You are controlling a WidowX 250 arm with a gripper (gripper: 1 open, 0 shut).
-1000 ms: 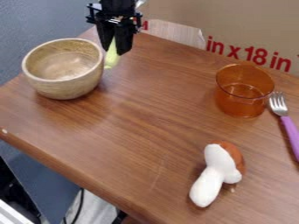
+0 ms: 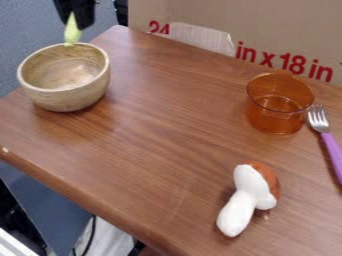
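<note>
My black gripper is at the top left, mostly cut off by the frame edge and dark. A pale yellow-green elongated object hangs below it, above the back of a beige bowl near the table's left edge. Whether the fingers are closed on that object is hard to see, though it hangs clear of the table.
An amber cup and a fork with purple handle are on the right. A white and brown mushroom-like toy lies near the front. The middle of the wooden table is clear. A cardboard panel stands behind.
My gripper and the pale green object have moved left and up, from beside the bowl's right side to above its back. The bowl sits slightly further left than one second ago.
</note>
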